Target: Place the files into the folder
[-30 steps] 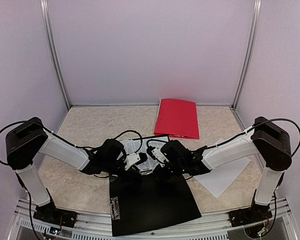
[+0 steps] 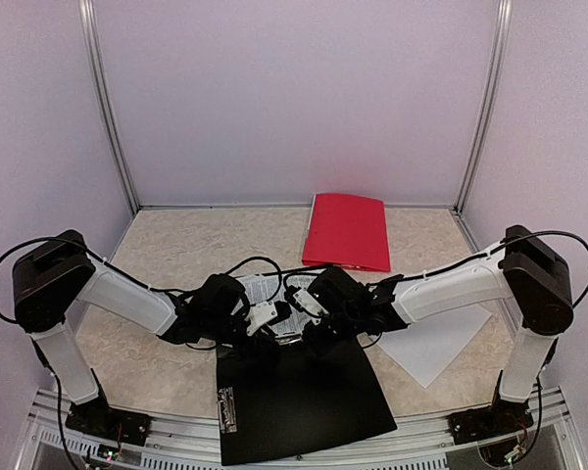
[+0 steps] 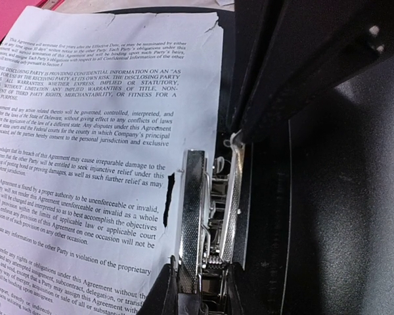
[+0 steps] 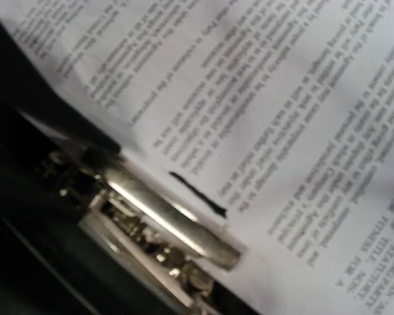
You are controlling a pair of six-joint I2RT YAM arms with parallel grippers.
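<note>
A black folder (image 2: 304,411) lies at the front middle, printed papers (image 2: 257,290) (image 3: 79,164) (image 4: 282,98) on its back part. Its metal clip (image 3: 192,216) (image 4: 164,216) runs along the papers' edge. My left gripper (image 2: 269,338) is over the clip; in the left wrist view its fingertips (image 3: 174,282) straddle the clip's near end, the gripper part open. My right gripper (image 2: 316,338) is beside it at the clip too; its dark body fills the left of the blurred right wrist view, and whether the gripper is open or shut is hard to make out.
A red folder (image 2: 345,228) lies at the back right. A blank white sheet (image 2: 431,348) lies to the right, partly under the right arm. The table's left side (image 2: 147,255) is clear.
The black folder has shifted slightly toward the front. The arms have moved only very slightly, both staying at the clip.
</note>
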